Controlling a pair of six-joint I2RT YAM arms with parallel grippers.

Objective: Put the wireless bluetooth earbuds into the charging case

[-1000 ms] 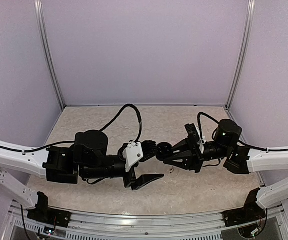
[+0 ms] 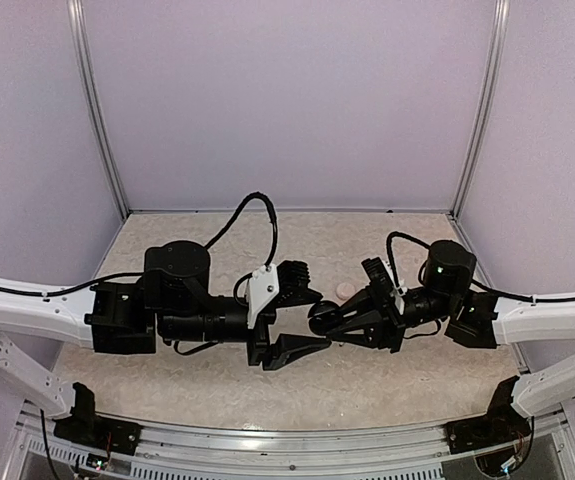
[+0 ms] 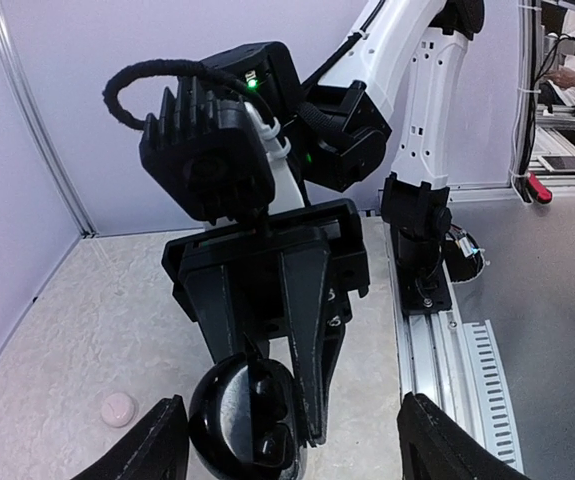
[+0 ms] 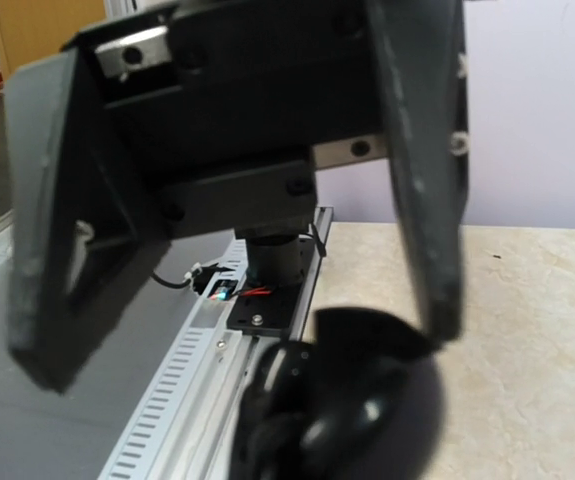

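Observation:
The round black charging case (image 2: 324, 318) is held in my right gripper (image 2: 339, 326). In the left wrist view the case (image 3: 225, 418) is open toward the camera, with dark glossy earbud shapes inside. My left gripper (image 2: 319, 320) is open around the case's near side, its fingertips (image 3: 431, 445) at either side of it, apart from it as far as shows. In the right wrist view the case (image 4: 362, 410) fills the lower middle, blurred, below the left gripper's two spread fingers.
A small pale pink disc (image 3: 117, 408) lies on the beige table (image 2: 167, 390) behind the grippers. The table around both arms is otherwise clear, bordered by walls and a metal front rail (image 2: 267, 432).
My left gripper has shifted back and up, its fingers now either side of the case. The right arm has stayed nearly still.

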